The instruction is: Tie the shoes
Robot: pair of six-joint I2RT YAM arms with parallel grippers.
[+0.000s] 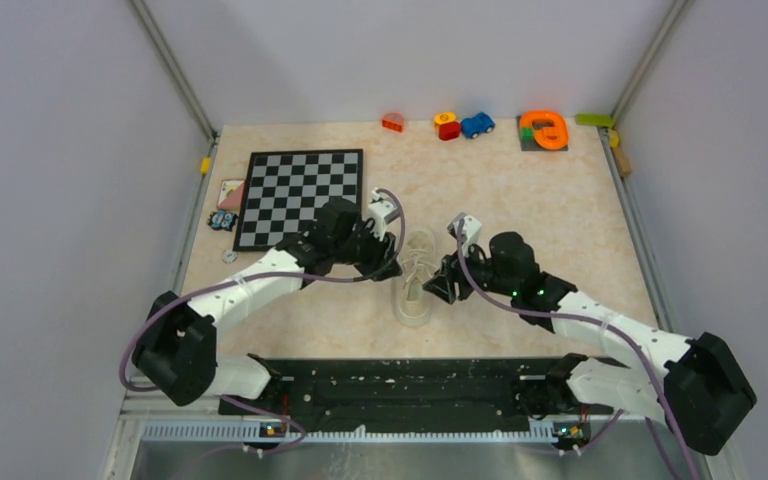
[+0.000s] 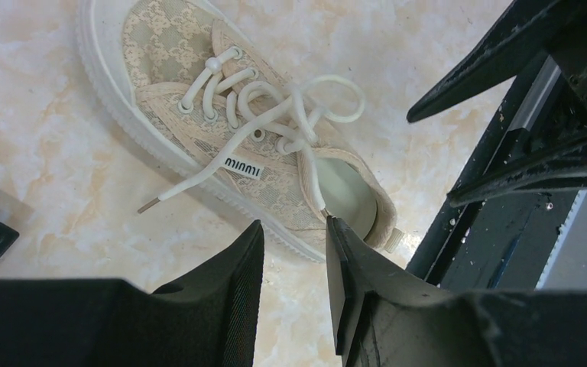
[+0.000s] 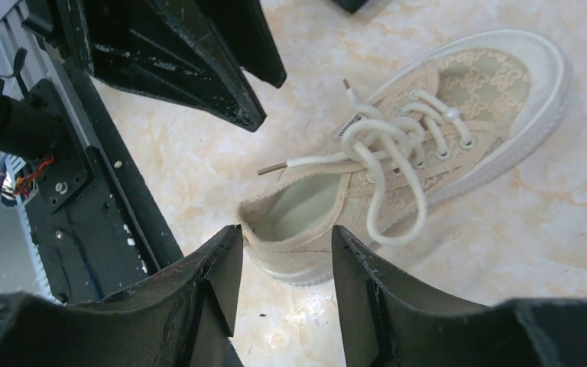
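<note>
A beige sneaker with a white sole lies upright on the table between the grippers. Its white laces form loops over the throat, with loose ends hanging toward the side and opening. My left gripper is over the shoe's side near the heel, fingers apart, nothing seen held between them. My right gripper is at the heel end, fingers apart, the heel collar just beyond its tips and no lace seen between them. Each wrist view also shows the other gripper's dark fingers beside the shoe.
A checkerboard lies back left, with small items along the left edge. Toys, including a blue car and an orange piece, line the back. The dark front edge is close to the shoe. Right of the shoe the table is clear.
</note>
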